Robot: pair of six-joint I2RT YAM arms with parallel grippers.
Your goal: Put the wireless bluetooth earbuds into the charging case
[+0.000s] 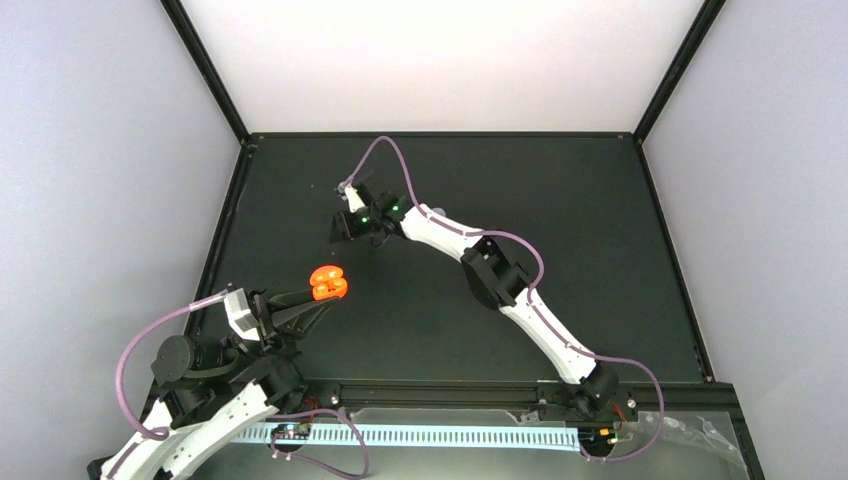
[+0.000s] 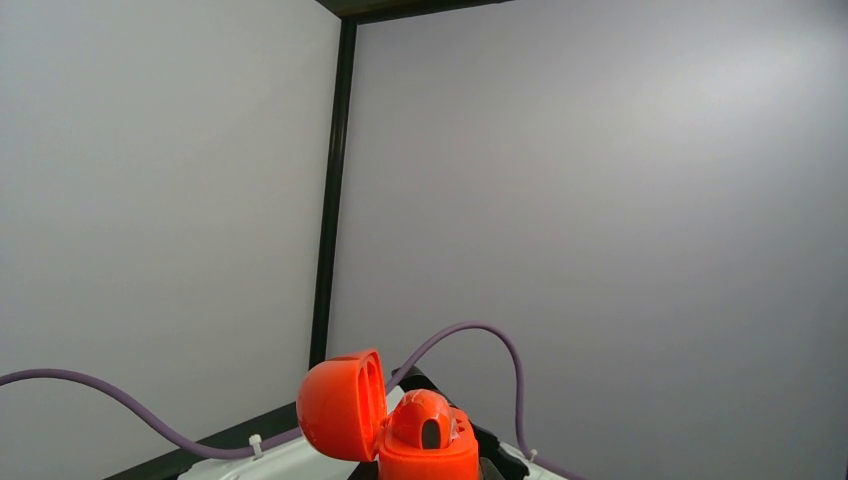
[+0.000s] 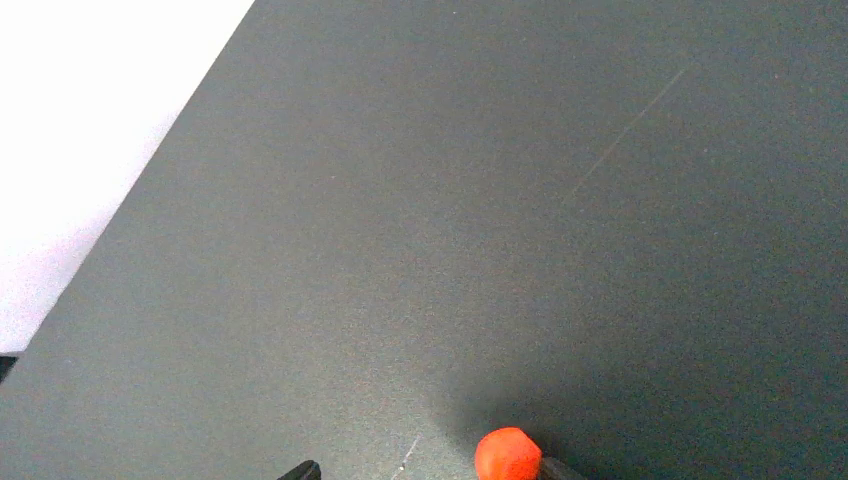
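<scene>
The orange charging case [image 1: 329, 285] is held up at the left of the table, its lid [image 2: 340, 408] swung open. My left gripper [image 1: 322, 298] is shut on the case body [image 2: 430, 458]. Whether the case's slots hold anything I cannot tell. Low over the table, farther back, my right gripper [image 1: 338, 236] is open, its fingers [image 3: 303, 471] apart at the bottom of the right wrist view. Between them shows a small orange earbud [image 3: 507, 455], closer to the right-hand finger. The top view hides this earbud beneath the gripper.
The dark table [image 1: 560, 240] is bare across its middle and right side. White walls [image 1: 440, 65] close in the back and both sides. Purple cables [image 1: 540, 255] loop along both arms.
</scene>
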